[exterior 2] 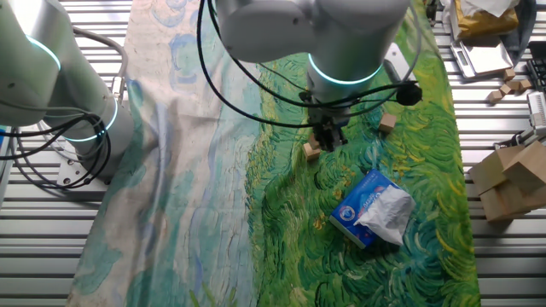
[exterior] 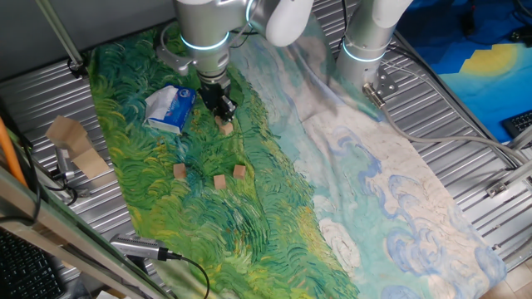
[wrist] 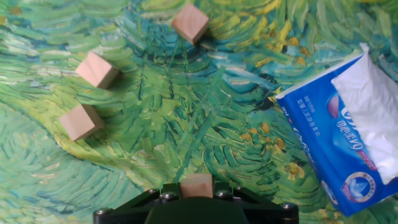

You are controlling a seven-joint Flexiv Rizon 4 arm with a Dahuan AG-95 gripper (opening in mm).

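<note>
In the wrist view a wooden cube [wrist: 196, 185] sits between the fingertips of my gripper, which is shut on it. From the side my gripper [exterior: 224, 116] points down over the green part of the cloth, with a light wooden cube [exterior: 224, 128] at its tip. The second exterior view shows a wooden cube [exterior 2: 310, 152] by the fingertips and another wooden piece partly hidden behind them; their exact contact is unclear. Three more loose cubes lie apart on the cloth: one [wrist: 190, 23], a second [wrist: 97, 70] and a third [wrist: 81, 122].
A blue tissue pack [exterior: 170, 109] with white tissue lies close beside the gripper. An open cardboard box [exterior: 76, 145] stands off the cloth on the slatted table. The pale side of the cloth [exterior: 366, 183] is clear.
</note>
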